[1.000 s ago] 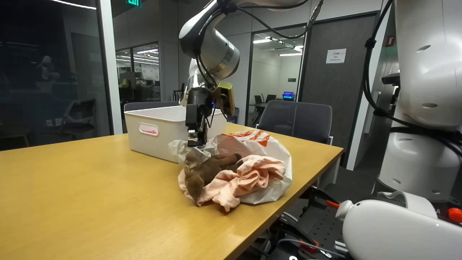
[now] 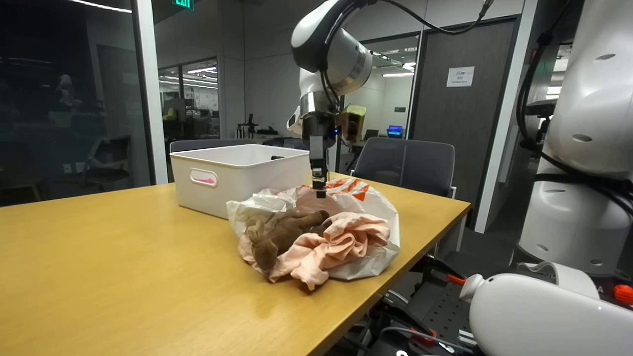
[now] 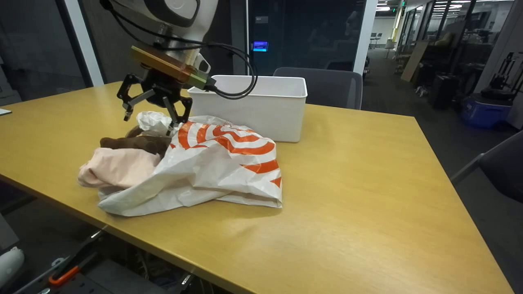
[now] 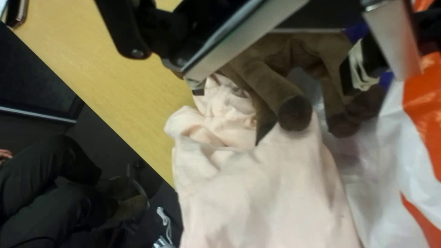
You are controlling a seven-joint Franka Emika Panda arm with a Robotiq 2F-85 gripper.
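Above the pile on the table, my gripper (image 3: 150, 122) stands open, its fingers wide apart. A brown plush toy (image 2: 285, 237) lies on the pink cloth (image 2: 350, 237), beside and partly within the mouth of a white plastic bag (image 3: 211, 166) with orange stripes. In the wrist view the toy's stubby limbs (image 4: 285, 95) show below and between the spread fingers, with the pink cloth (image 4: 264, 194) spread under them. One finger hangs close to the bag's edge; whether it touches cannot be told. The gripper's mount hides part of the toy in that view.
A white bin (image 2: 237, 178) stands right behind the bag. The wooden table (image 3: 372, 206) is clear on the bag's far side from the toy and at the left in the first exterior view. Office chairs (image 2: 406, 166) stand beyond the table.
My gripper has moved to the right in exterior view 1, from over the crumpled bag edge to above the middle of the pile. That crumpled edge has shifted slightly; the toy stays nearly in place.
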